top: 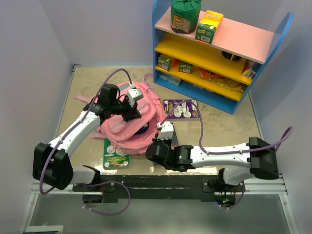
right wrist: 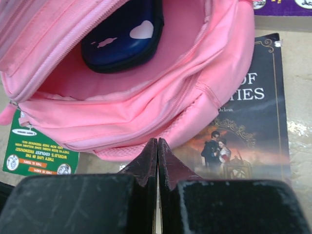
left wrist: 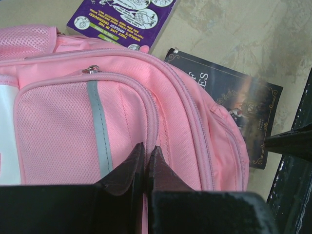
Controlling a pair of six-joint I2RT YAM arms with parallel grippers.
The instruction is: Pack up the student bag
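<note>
The pink backpack (top: 122, 126) lies on the floor, its main compartment partly open toward the front right. In the left wrist view my left gripper is shut on the piped edge of the bag's front flap (left wrist: 127, 112). Inside the opening rests a dark blue case (right wrist: 122, 36) with a pale heart, seen in the right wrist view. My right gripper is shut, nothing showing between its fingertips, just outside the bag's lower rim. A dark book (right wrist: 243, 112) lies beside the bag, partly covered by its pink side.
Behind the right arm lies a purple book (top: 181, 108); a green book (top: 115, 155) lies at the bag's front left, partly under it. A blue shelf unit (top: 195, 95) stands at the back right. Floor at the right is bare.
</note>
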